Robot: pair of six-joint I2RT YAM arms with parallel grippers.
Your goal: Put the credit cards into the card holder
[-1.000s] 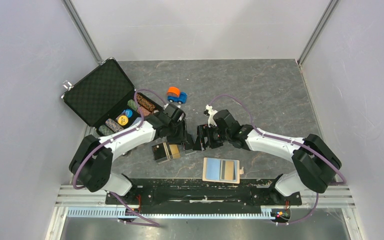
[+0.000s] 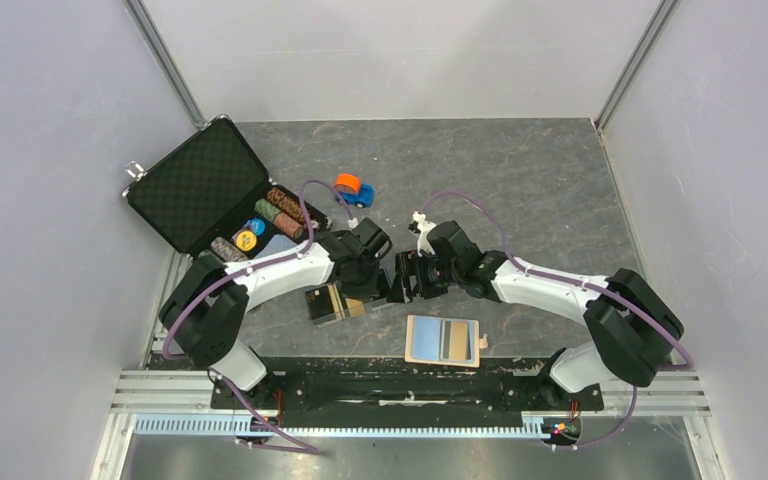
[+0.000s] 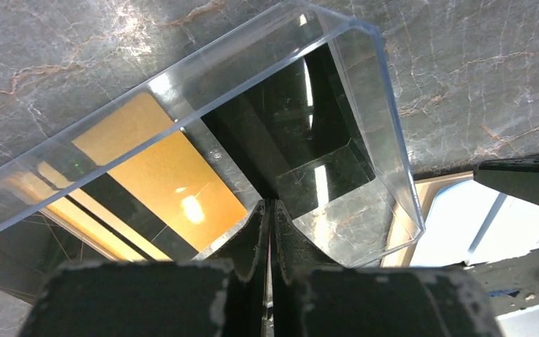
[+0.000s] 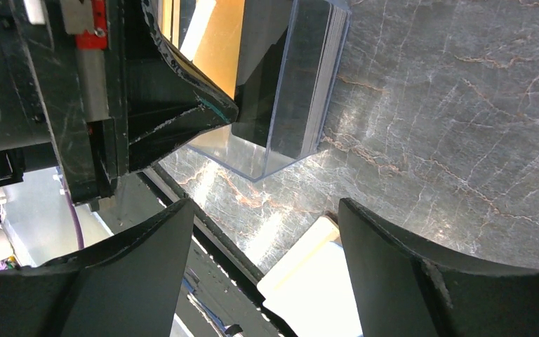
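Observation:
A clear plastic holder (image 3: 387,116) lies on the grey table, with black and gold cards (image 3: 182,189) at its left part and a dark card (image 3: 274,126) at its right end. My left gripper is shut at the holder, its tips by the dark card's lower edge, with nothing seen between them. Whether they touch the card I cannot tell. My right gripper stands open and empty near the holder's right end. In the top view, the left gripper hides part of the holder.
A wooden tray (image 2: 410,356) with blue, grey and gold cards (image 2: 457,340) lies in front, to the right. Behind are an open black case (image 2: 205,185) with chips and a blue and orange toy car (image 2: 358,193). The table's back right is clear.
My left arm has swung rightward, and its gripper now covers more of the holder's middle. The gold part appears slightly farther right. My right arm has stayed in place.

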